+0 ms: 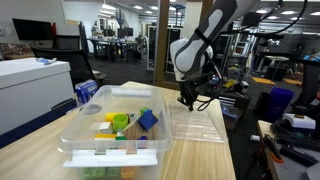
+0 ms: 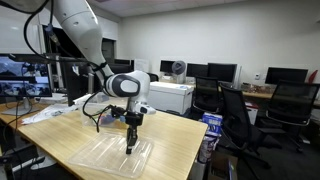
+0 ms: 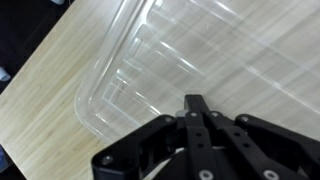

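Observation:
A clear plastic lid (image 1: 208,132) lies flat on the wooden table, and its raised rim (image 3: 97,80) curves through the left of the wrist view. Over the lid, my gripper (image 1: 190,108) points downward with its black fingers together. In the wrist view the shut fingertips (image 3: 195,102) show nothing between them. Exterior view 2 has the gripper (image 2: 130,149) low above the lid (image 2: 100,160); whether it touches the surface I cannot tell. A clear plastic bin (image 1: 85,128) holds several coloured blocks (image 1: 124,124).
Beyond the bin stands a white box (image 1: 32,88), with a small blue package (image 1: 86,91) nearby. Bare tabletop (image 1: 195,160) shows in front of the lid. Office chairs (image 2: 245,115) stand off the table.

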